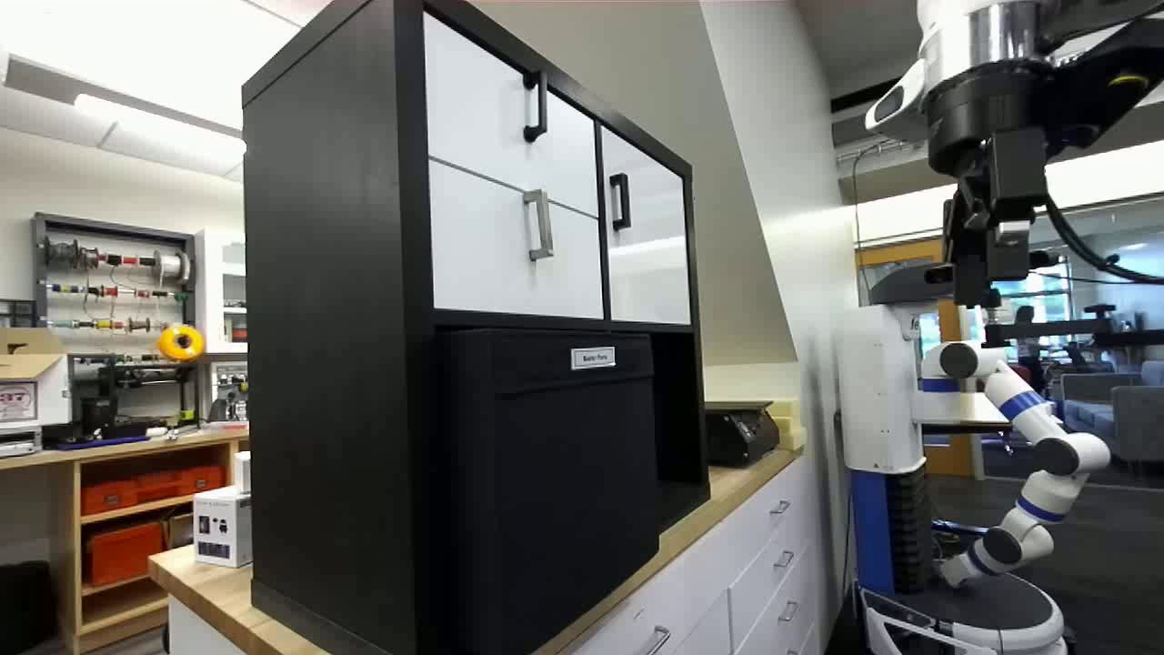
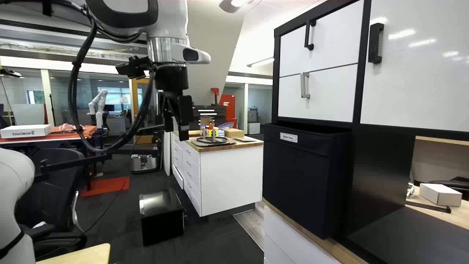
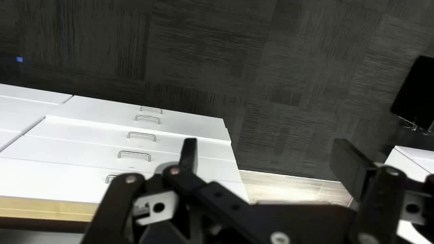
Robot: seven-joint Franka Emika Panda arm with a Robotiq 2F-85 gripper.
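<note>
My gripper is open in the wrist view, its two dark fingers wide apart with only the floor and cabinet front showing between them. In exterior view 1 the gripper (image 1: 988, 289) hangs pointing down at the right, away from the black shelf cabinet (image 1: 327, 327). Exterior view 2 has the gripper (image 2: 176, 132) at the left of that cabinet, touching nothing. White drawers and doors fill the cabinet's upper part; the lower left drawer has a grey handle (image 2: 304, 85), the upper one a black handle (image 2: 310, 35). A labelled black fabric bin (image 2: 303, 176) sits below them.
White base drawers (image 3: 101, 138) line the counter beneath the cabinet. A black box (image 2: 161, 217) stands on the dark carpet (image 3: 284, 81). Beyond the gripper is another white counter (image 2: 228, 180) with several objects on top. The air around the gripper is free.
</note>
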